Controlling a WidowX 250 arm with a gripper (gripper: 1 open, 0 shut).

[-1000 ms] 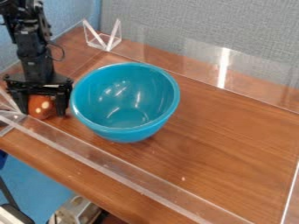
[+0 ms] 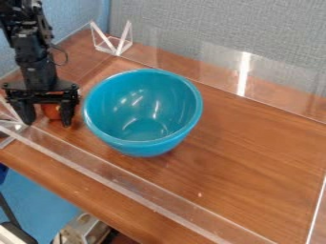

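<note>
My black gripper (image 2: 42,107) is low over the wooden table at the left, beside the blue bowl. A round orange-red object (image 2: 52,111) sits between and behind its fingers, mostly hidden by them; I cannot tell whether they grip it. The large blue bowl (image 2: 143,112) stands upright and empty just to the right of the gripper.
Clear low walls (image 2: 243,71) edge the wooden table (image 2: 242,162). White angular frames (image 2: 112,38) stand at the back left and at the left edge. The right half of the table is clear. A grey textured wall runs behind.
The gripper has shifted slightly over the last second, and less of the orange-red object shows between its fingers. The bowl has moved slightly to the right.
</note>
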